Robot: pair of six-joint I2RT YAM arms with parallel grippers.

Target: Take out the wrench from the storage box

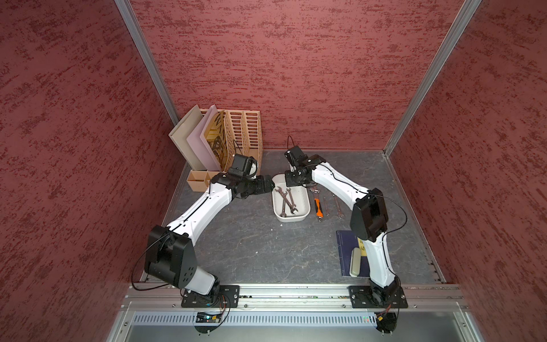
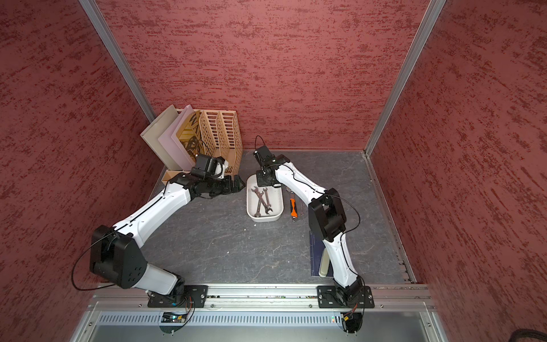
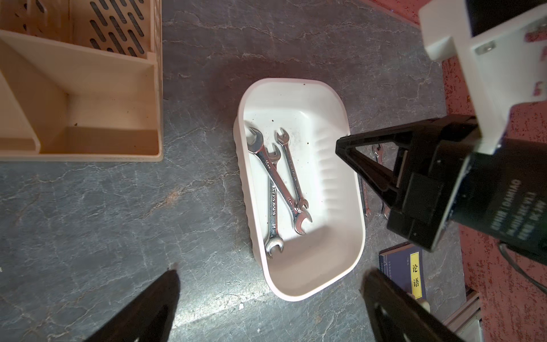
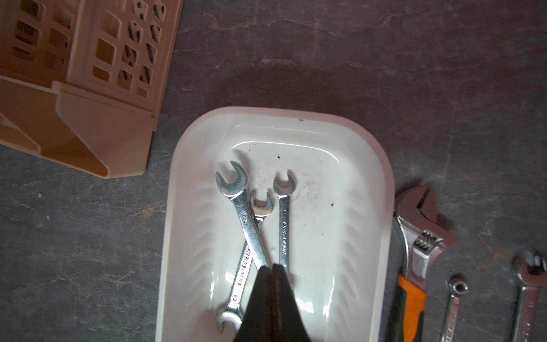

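Three silver open-ended wrenches lie in the white storage box (image 4: 373,256). The left-hand wrench (image 4: 246,219) lies across a slightly shorter wrench (image 4: 241,274), and a smaller wrench (image 4: 284,222) lies to their right. My right gripper is shut with nothing between its fingers; in the right wrist view its tips cover part of the wrenches. The left wrist view shows this gripper at the box's right side, apart from the wrenches. My left gripper is open and empty, left of the box in the top views.
Right of the box lie an orange-handled adjustable wrench (image 4: 414,302) and other wrenches. A beige rack (image 1: 245,128) with panels stands back left. A dark blue book (image 1: 345,250) lies front right. The front middle of the table is clear.
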